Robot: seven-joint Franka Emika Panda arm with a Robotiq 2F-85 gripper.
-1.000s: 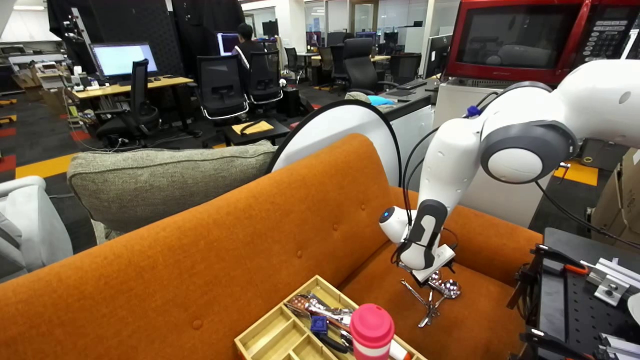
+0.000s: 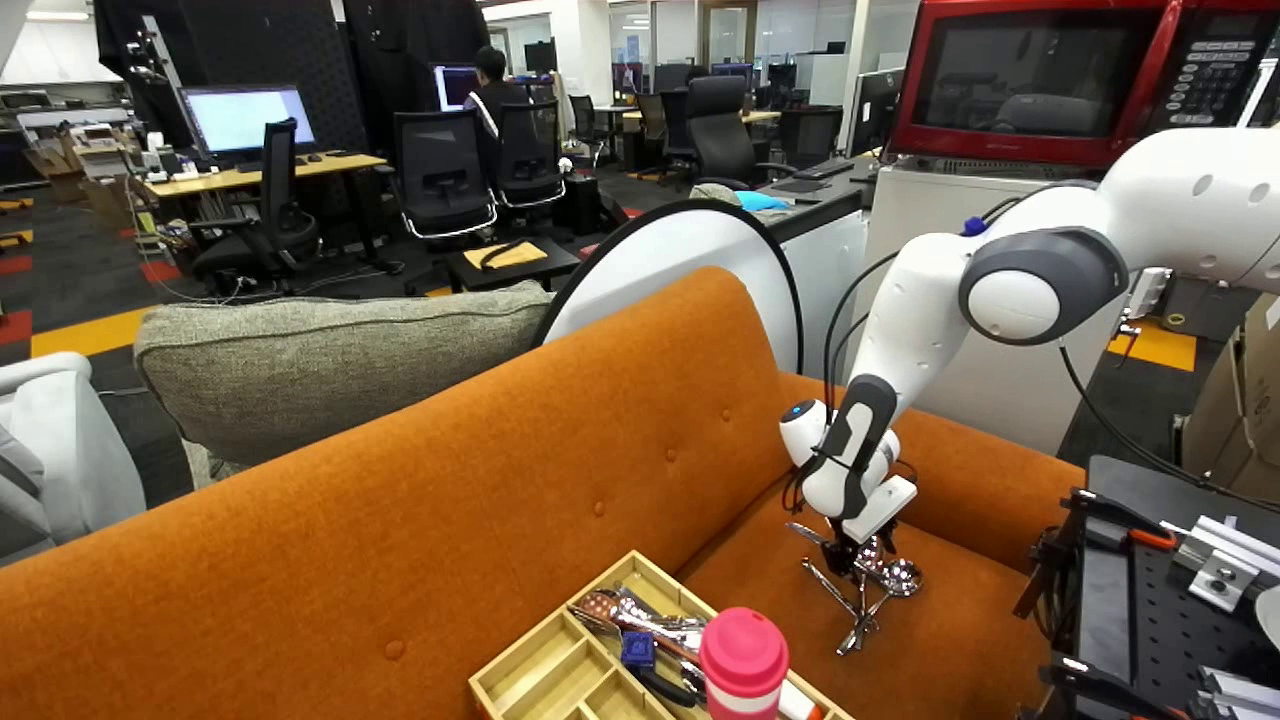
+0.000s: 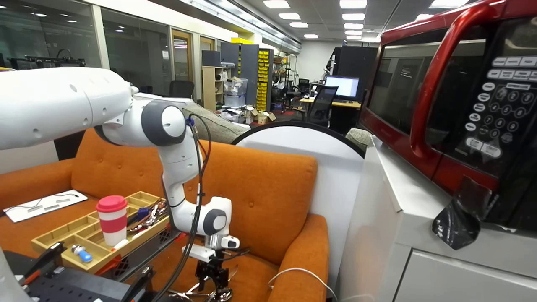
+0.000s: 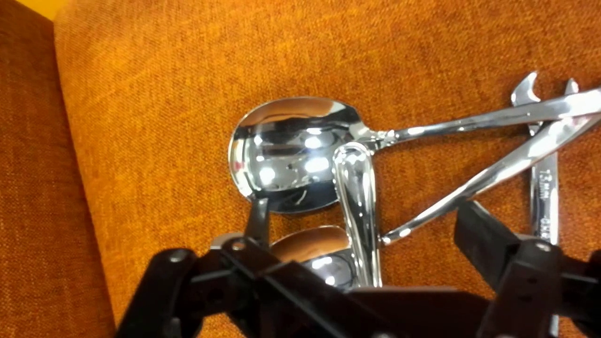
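Observation:
My gripper stands open low over the orange sofa seat, one finger on either side of an upright-running metal handle (image 4: 363, 211). Nothing is gripped. A large shiny ladle (image 4: 296, 152) lies just ahead of the fingers, its handle reaching to the right. Below it is a second shiny bowl (image 4: 327, 265), partly covered by the gripper. Another thin metal handle (image 4: 484, 177) slants to the right and crosses the ladle's handle. To the right lies a wrench (image 4: 544, 194), partly under these handles. In exterior view 1 the utensils (image 2: 866, 594) form a loose pile under the gripper.
A wooden compartment tray (image 2: 528, 654) with utensils and tools stands beside the pile. A white cup with a pink lid (image 2: 744, 660) rises from it. The sofa's backrest (image 2: 576, 480) and armrest (image 3: 304, 246) bound the seat. Bare seat surrounds the pile.
The arm has shifted a little to the right in exterior view 1, and the gripper now sits at the utensil pile. The utensils show no clear movement.

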